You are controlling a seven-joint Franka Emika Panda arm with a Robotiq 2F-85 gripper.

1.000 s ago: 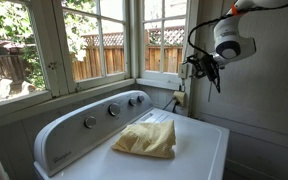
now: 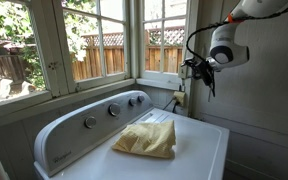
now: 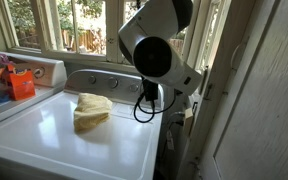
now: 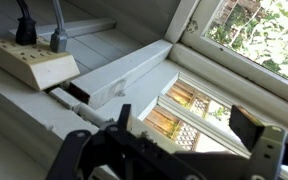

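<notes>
My gripper (image 2: 202, 72) hangs in the air near the window corner, at the far right end of the white machine. In the wrist view the dark fingers (image 4: 258, 142) stand wide apart at the lower edge, and the gripper is open with nothing between them. A pale yellow cloth (image 2: 146, 139), folded and somewhat crumpled, lies on the machine's white top (image 2: 197, 140), well away from the gripper. In the second exterior view the cloth (image 3: 92, 112) rests left of the arm, which largely hides the gripper there.
A power strip (image 4: 32, 63) with plugs is on the wall ledge near the gripper. Windows (image 2: 79, 45) and the machine's knobbed panel (image 2: 94, 120) border the back. An orange container (image 3: 22, 84) stands at the left. Much of the white top is bare.
Over the last second the arm and gripper have shifted slightly left and down. The cloth lies where it was.
</notes>
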